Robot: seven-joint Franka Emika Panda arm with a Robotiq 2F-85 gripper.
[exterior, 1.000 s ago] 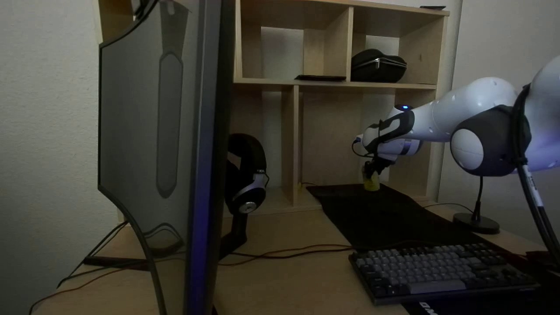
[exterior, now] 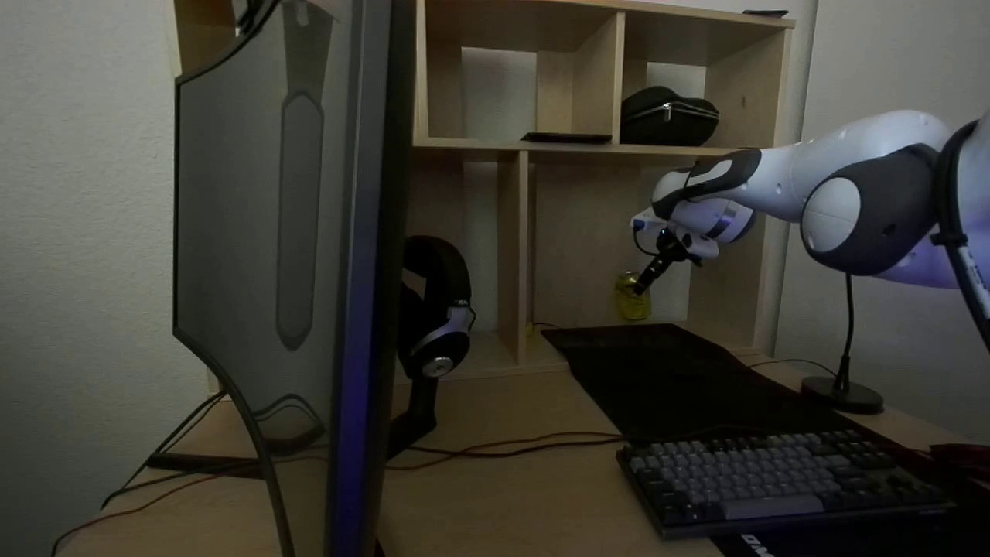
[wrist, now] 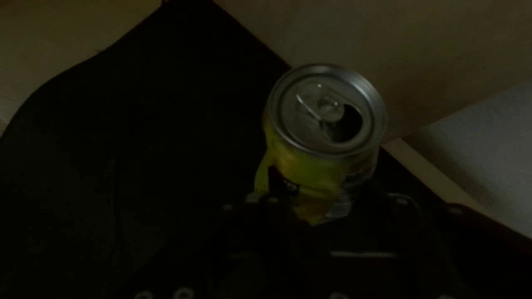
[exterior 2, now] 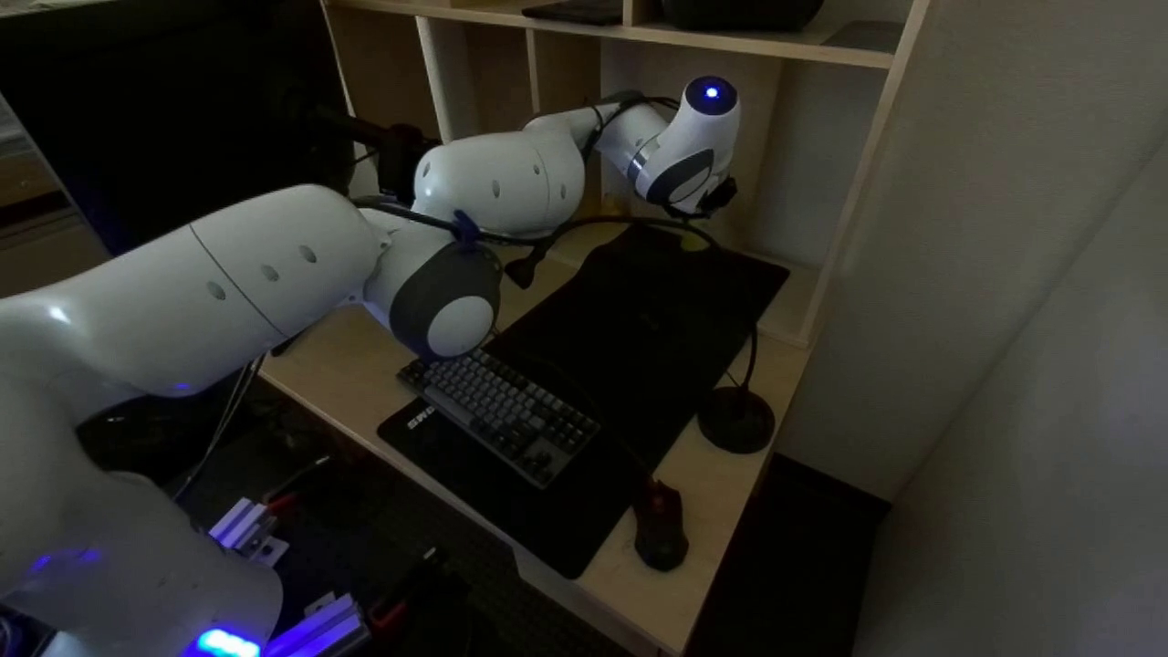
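Note:
A yellow drink can (exterior: 632, 299) with an opened silver top hangs above the far end of the black desk mat, in front of the shelf's lower right bay. My gripper (exterior: 642, 286) is shut on it, the dark fingers against its side. Close up in the wrist view, the upright can (wrist: 319, 164) has a dented side, and my gripper covers its lower part in deep shadow. From exterior view 2 the arm's wrist hides most of the can; only a bit of yellow (exterior 2: 693, 242) shows.
The wooden shelf (exterior: 566, 147) stands behind, its middle board above my hand. A keyboard (exterior: 780, 478) lies on the mat (exterior: 650, 381), a lamp base (exterior: 841, 394) to the right. A headset (exterior: 441, 306) and a monitor (exterior: 371, 278) are at the left. A mouse (exterior 2: 660, 527) is at the near corner.
The can has risen off the mat and shifted slightly left in exterior view 1, carried by my gripper. The arm has lifted and its wrist has tilted.

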